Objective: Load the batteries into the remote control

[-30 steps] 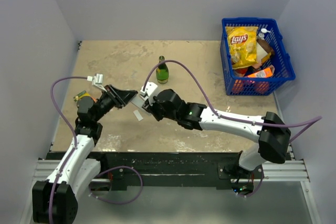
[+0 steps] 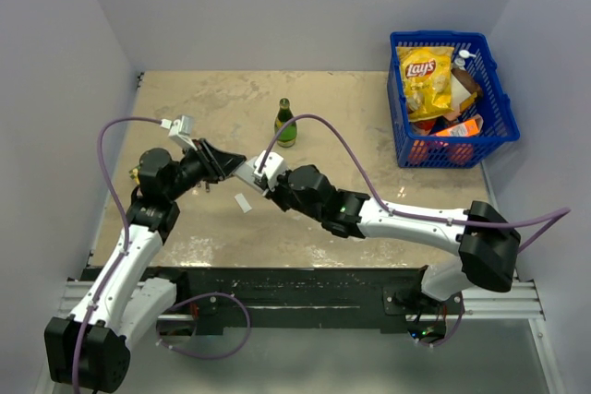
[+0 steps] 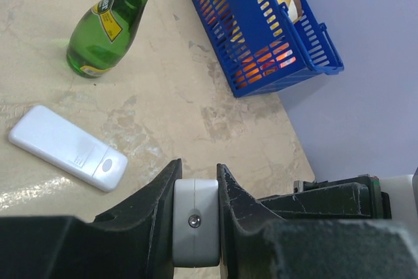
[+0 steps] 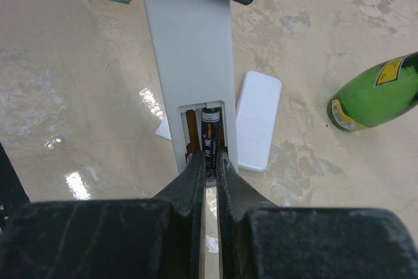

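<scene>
My left gripper (image 2: 231, 161) grips the white remote (image 3: 195, 222), seen end-on in the left wrist view. In the right wrist view the remote (image 4: 188, 44) has its battery bay open, with a dark battery (image 4: 210, 135) lying in it. My right gripper is shut at that battery, its fingertips at the bay's lower end. A white cover-like piece (image 2: 243, 203) lies on the table; a white slab (image 3: 68, 148) shows there in the left wrist view.
A green bottle (image 2: 285, 132) stands behind the grippers. A blue basket (image 2: 408, 149) of snacks is at the back right. The front middle table is clear.
Both arms have shifted slightly to the right, the remote moving with them between the grippers.
</scene>
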